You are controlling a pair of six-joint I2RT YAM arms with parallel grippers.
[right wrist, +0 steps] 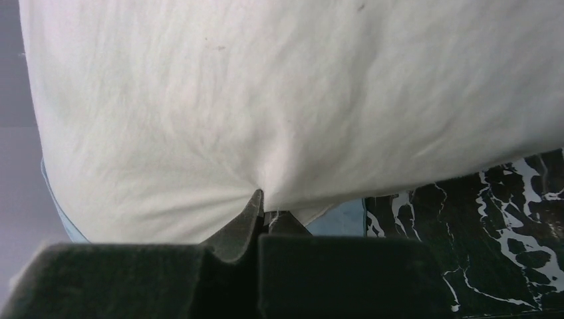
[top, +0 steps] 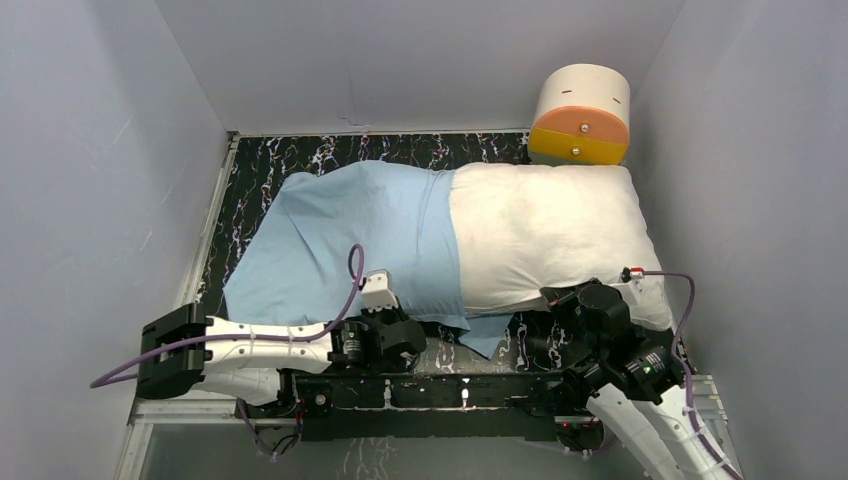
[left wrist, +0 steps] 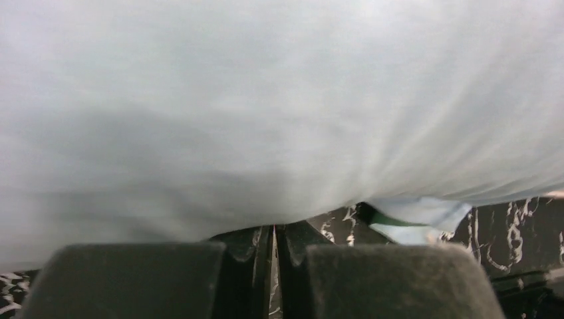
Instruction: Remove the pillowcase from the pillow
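The light-blue pillowcase (top: 370, 220) covers the left part of the white pillow (top: 545, 225); its edge runs across the middle. The pillow's right part is bare. A corner flap of the pillowcase hangs at the front. My left gripper is shut at the pillowcase's lower front edge, with no cloth showing between its fingers and no creases drawn toward them. At the pillow's front side, my right gripper is shut on a pinch of white fabric, where creases gather at its fingertips. The left fingertips are hidden by the arm in the top view.
A round-topped box (top: 582, 115) with orange and yellow on its front stands behind the pillow at the back right. Grey walls (top: 90, 180) enclose the black marbled table (top: 265, 165). Bare tabletop shows at the back left.
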